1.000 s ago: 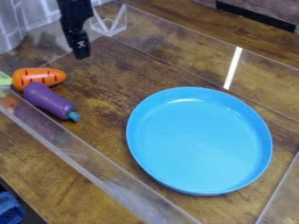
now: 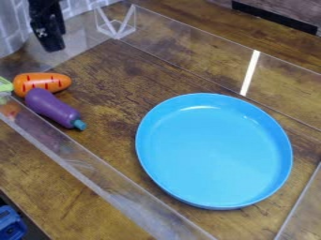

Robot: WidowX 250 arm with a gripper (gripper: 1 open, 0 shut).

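Observation:
The dark gripper (image 2: 45, 30) is at the top left, partly cut off by the frame edge, above an orange toy carrot (image 2: 40, 89); whether the gripper is open or shut is unclear. A purple toy eggplant (image 2: 51, 107) lies just below the carrot. A large light-blue plate (image 2: 213, 150) rests on the wooden table to the right, empty.
Clear plastic walls border the wooden work surface (image 2: 107, 94). A green-topped object (image 2: 4, 89) is cut off at the left edge. A blue item (image 2: 7, 223) shows at the bottom left. The middle of the surface is clear.
The gripper has moved leftward across the top of the view, toward the corner. The carrot, eggplant and plate have not visibly moved.

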